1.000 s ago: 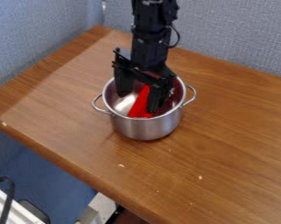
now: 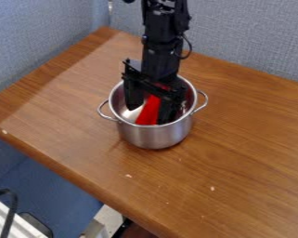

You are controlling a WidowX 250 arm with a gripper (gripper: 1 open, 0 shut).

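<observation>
A steel pot (image 2: 152,135) with two side handles stands on the wooden table. Inside it lies a red object (image 2: 148,112), partly hidden by my black gripper (image 2: 152,100). The gripper is lowered into the pot from above and stands open, its fingers reaching down around the red object; whether they touch it I cannot tell.
The wooden tabletop (image 2: 232,186) is clear around the pot, with free room to the right and front. Grey-blue padded walls (image 2: 33,42) border the table at left and back. Dark cable-like items lie beyond the lower-left edge.
The gripper has shifted slightly within the pot, and its upper body now sits a little differently over the red object. The pot stays in about the same place.
</observation>
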